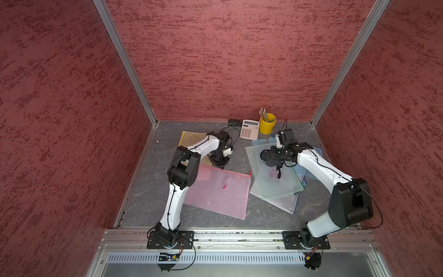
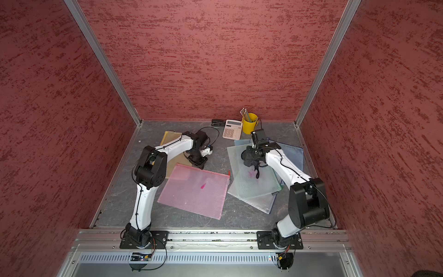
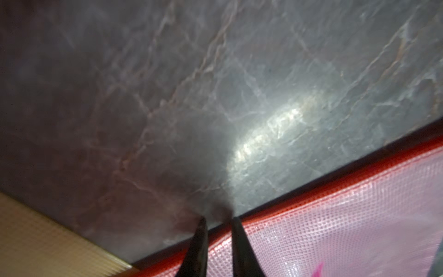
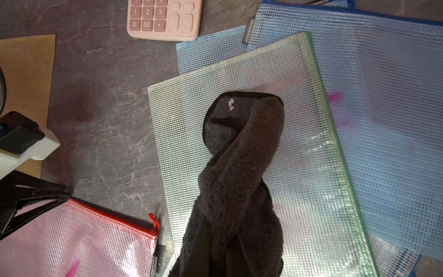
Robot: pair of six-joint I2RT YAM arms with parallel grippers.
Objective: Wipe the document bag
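Note:
A pink mesh document bag [image 1: 217, 191] with red zip and a magenta mark lies front-centre left. My left gripper is low over its zipped back edge, fingertips a little apart, nothing clearly between them. My right gripper is shut on a dark grey cloth [image 4: 244, 152], which rests over a pale green-edged bag [image 4: 309, 194] on the right; the fingertips are largely buried in the cloth.
Beige bag [image 2: 170, 138] at left, blue bags [image 4: 392, 138] under the green one. A stapler [image 1: 234, 122], pink calculator [image 1: 250, 129] and yellow pen cup [image 1: 266, 125] stand at the back. Bare table shows between the bag groups.

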